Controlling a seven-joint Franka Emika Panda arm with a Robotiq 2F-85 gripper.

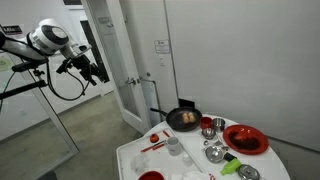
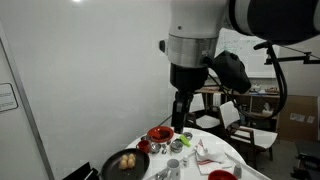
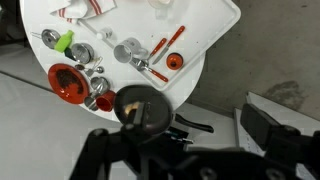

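High above and left of the round table in exterior view 1 hangs my gripper, well clear of everything on it. Its fingers spread apart along the bottom of the wrist view, open and with nothing between them. A black frying pan lies below, its handle pointing right in the wrist view. Brown round pieces sit in the pan. A red plate with dark contents stands on the far side. The small red tomato lies on a white tray.
Red-handled utensils, a metal cup, small pots, a green-handled utensil and a red bowl crowd the table. A wall stands behind it. Open floor lies beside the table.
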